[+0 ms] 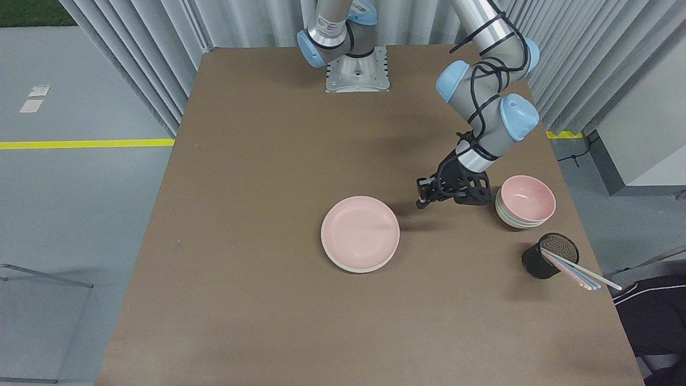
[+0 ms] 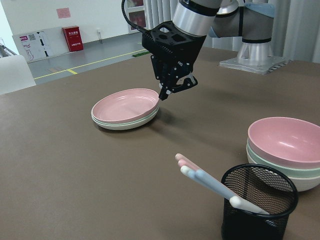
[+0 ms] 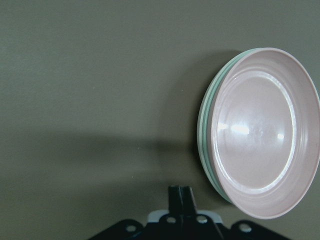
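Observation:
A stack of plates, pink on pale green and white (image 1: 360, 234) (image 2: 125, 106) (image 3: 259, 132) lies in the middle of the brown table. My black gripper (image 1: 420, 203) (image 2: 164, 93) hangs above and beside the stack, toward the back right of it in the front view, apart from it. In the wrist view its fingertips are together at the bottom, left of the plates, with nothing visible between them.
Stacked bowls (image 1: 526, 198) (image 2: 283, 141) stand at the right, with a black mesh cup (image 1: 538, 260) (image 2: 250, 225) holding several pale sticks (image 2: 210, 182) nearer the front. The left and front of the table (image 1: 244, 309) are clear.

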